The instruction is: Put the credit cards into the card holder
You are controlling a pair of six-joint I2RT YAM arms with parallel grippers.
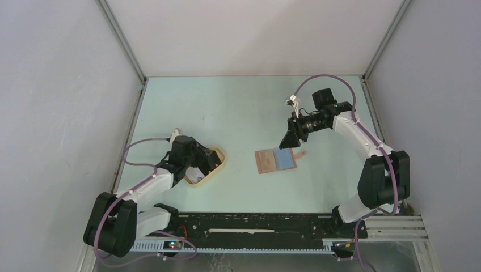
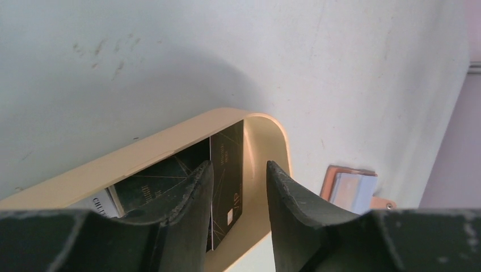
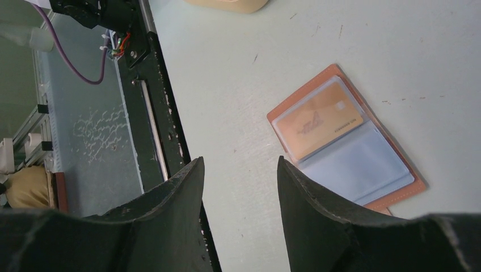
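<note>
My left gripper is down in the tan oval container (image 2: 153, 141) at the left of the table, its fingers around a dark card (image 2: 227, 153) that stands on edge among other dark cards and a white one (image 2: 95, 203). The brown card holder (image 1: 275, 160), with tan and light blue pockets, lies right of centre. In the right wrist view it (image 3: 340, 141) is below my right gripper, which hovers part open with nothing between its fingers.
The middle and back of the table are clear. A dark rail (image 1: 249, 224) runs along the front edge; walls stand at both sides.
</note>
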